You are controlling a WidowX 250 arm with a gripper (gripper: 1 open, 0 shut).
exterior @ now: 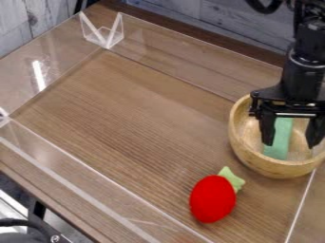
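Note:
My black gripper (284,112) hangs at the right over a wooden bowl (263,162), fingers spread open at either side above a pale green object (278,139) lying in the bowl. Whether the fingertips touch that object is unclear. Below the bowl, near the front, lie a red round object (212,197) and a small light green piece (231,177) beside it.
A clear plastic V-shaped stand (102,30) is at the back left. The wooden table (114,114) is clear across its middle and left, with edges at the left and back.

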